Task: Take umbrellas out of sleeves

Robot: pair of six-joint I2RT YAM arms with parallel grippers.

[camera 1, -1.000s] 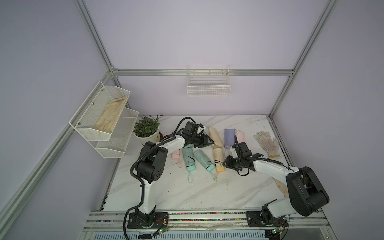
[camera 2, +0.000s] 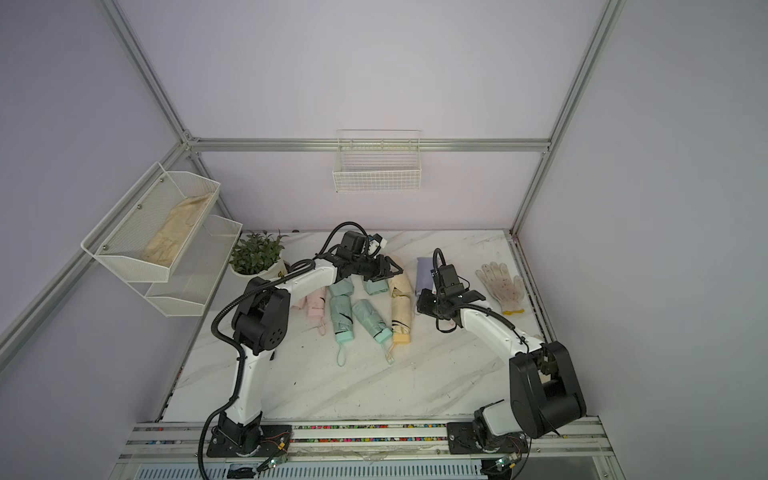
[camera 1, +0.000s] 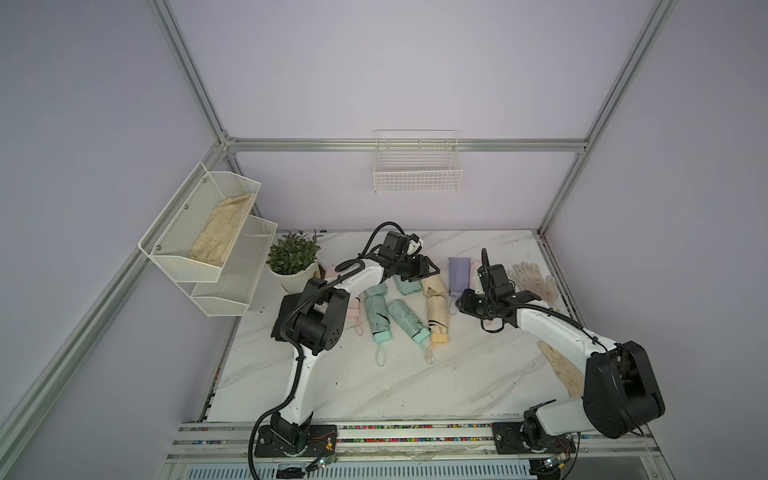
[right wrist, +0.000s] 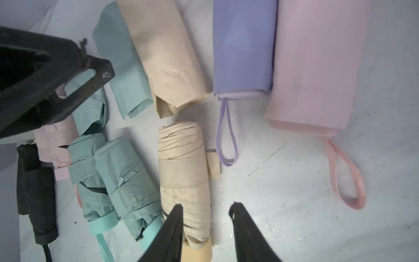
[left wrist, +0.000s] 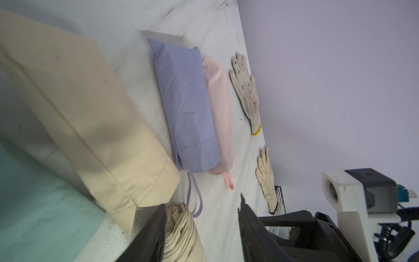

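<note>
A cream umbrella (right wrist: 183,174) lies bare on the table, below an empty-looking cream sleeve (right wrist: 163,56). Teal (right wrist: 126,179) and pink (right wrist: 59,139) umbrellas lie bare to its left; teal sleeves (right wrist: 122,65) lie behind them. A lavender sleeved umbrella (left wrist: 185,109) and a pink sleeved umbrella (left wrist: 218,113) lie to the right, straps showing. My left gripper is open above the cream sleeve and umbrella. My right gripper is open over the cream umbrella's right side, nothing held.
A potted plant (camera 1: 294,256) and wire shelves (camera 1: 200,256) stand left. Gloves (left wrist: 246,91) lie along the right side. A black umbrella (right wrist: 39,200) lies far left. The front table is clear.
My left gripper has moved up and to the right, toward the back. My right gripper has also moved back and slightly right, away from the cream umbrella's lower end.
</note>
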